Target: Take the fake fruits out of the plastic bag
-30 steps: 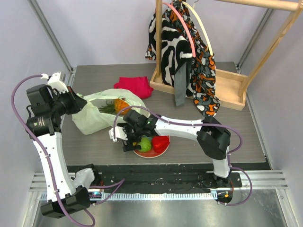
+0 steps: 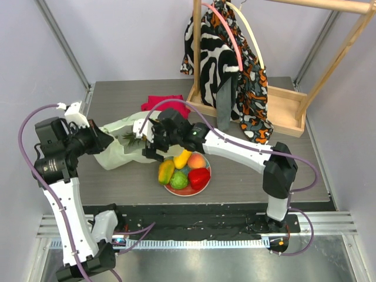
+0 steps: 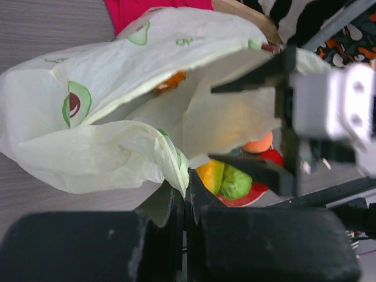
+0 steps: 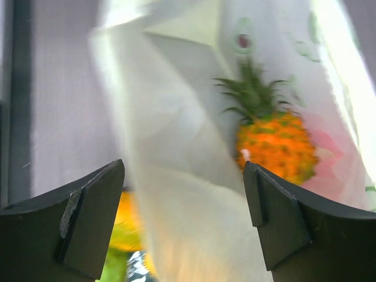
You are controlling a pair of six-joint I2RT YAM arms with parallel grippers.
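Note:
The pale plastic bag [image 2: 108,154] with avocado prints lies on the table, its rim held up at the left by my left gripper, shut on it. Inside, a toy pineapple [image 4: 276,147] with green leaves shows in the right wrist view. My right gripper is open above the bag's front side, the pineapple beyond its fingers. Below it, a plate [image 2: 189,192] holds a mango [image 2: 166,171], a green fruit [image 2: 178,181], a red pepper [image 2: 199,178], a peach [image 2: 196,161] and a yellow fruit [image 2: 182,157].
A red cloth [image 2: 161,102] lies behind the bag. A wooden rack [image 2: 282,108] with hanging garments stands at the back right. Bare table is left of the bag and to the right of the plate.
My right gripper has risen from over the plate and moved back over the bag, uncovering the fruits. The left arm has shifted slightly right and toward the front.

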